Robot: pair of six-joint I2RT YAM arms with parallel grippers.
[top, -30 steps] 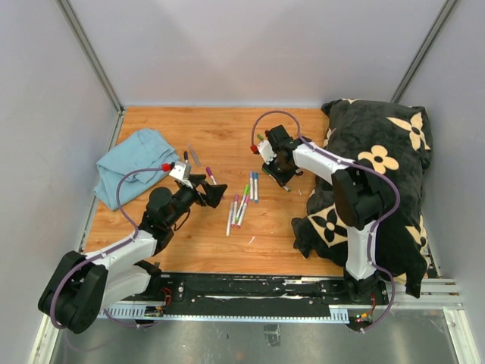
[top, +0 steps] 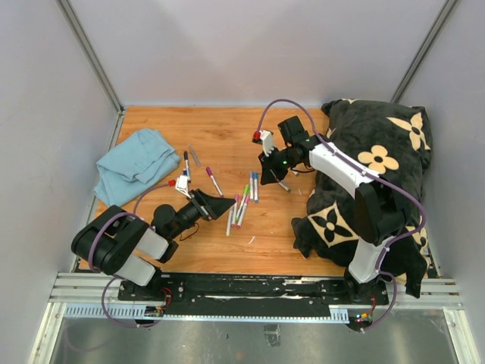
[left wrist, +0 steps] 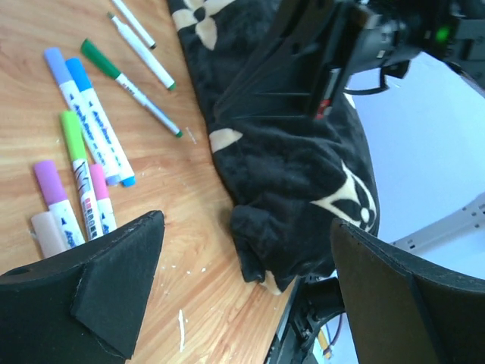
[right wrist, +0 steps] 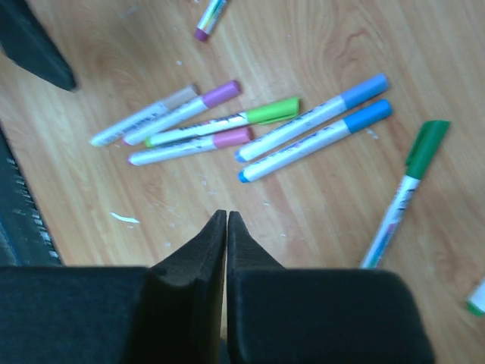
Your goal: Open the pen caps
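Observation:
Capped markers lie on the wooden table (top: 227,136): a purple-capped pen (left wrist: 64,214), a bright green-capped pen (left wrist: 81,171), two blue-capped pens (right wrist: 313,148) and a dark green-capped pen (right wrist: 402,196), with several others around. My left gripper (top: 226,203) stands open just left of the pen group, its wide-spaced fingers low in the left wrist view with nothing held between them. My right gripper is shut with nothing showing between its fingertips, above the table near the dark green-capped pen.
A folded blue cloth (top: 136,167) lies at the left. A dark flowered cushion (top: 371,189) fills the right side of the table. Bare wood shows at the back and front centre.
My left gripper has moved a little right toward the pen group. My right gripper has risen and shifted slightly from over the dark green-capped pen.

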